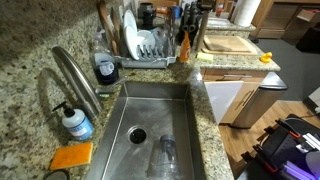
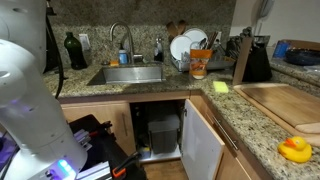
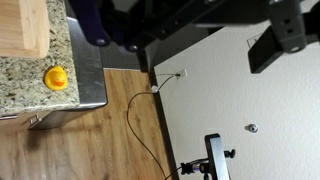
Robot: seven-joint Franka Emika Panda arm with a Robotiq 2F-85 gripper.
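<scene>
Dark, blurred hardware (image 3: pixel 282 38) crosses the top of the wrist view. It seems to belong to my gripper, but the state of the fingers cannot be made out, and I see nothing held. Neither exterior view shows the gripper. In exterior view 2, my white arm (image 2: pixel 45 115) fills the left side. The wrist view looks down on a yellow rubber duck (image 3: pixel 57 78) near the counter's end, close to a wooden board (image 3: pixel 22 28). A clear container (image 1: pixel 164 158) lies in the steel sink (image 1: pixel 120 150).
A cabinet door (image 2: pixel 200 140) stands open below the counter, with a grey bin (image 2: pixel 164 134) inside. Around the sink are a faucet (image 1: pixel 75 72), a soap bottle (image 1: pixel 76 122), an orange sponge (image 1: pixel 68 156) and a dish rack (image 1: pixel 150 50). Wooden floor (image 3: pixel 130 125) lies beyond the counter.
</scene>
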